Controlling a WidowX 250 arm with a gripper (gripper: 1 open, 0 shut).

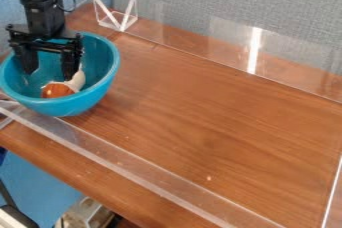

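A blue bowl [88, 93] sits at the left end of the wooden table. Inside it lie an orange-red round object [58, 90] and a pale elongated piece beside it. My black gripper [46, 60] reaches down from the upper left into the upper part of the bowl, above these objects. I cannot tell how far apart its fingers stand or whether anything is between them.
A small clear plastic stand [116, 14] stands at the back left. The wooden table [221, 132] is clear across the middle and right, with transparent barriers along its back and front edges.
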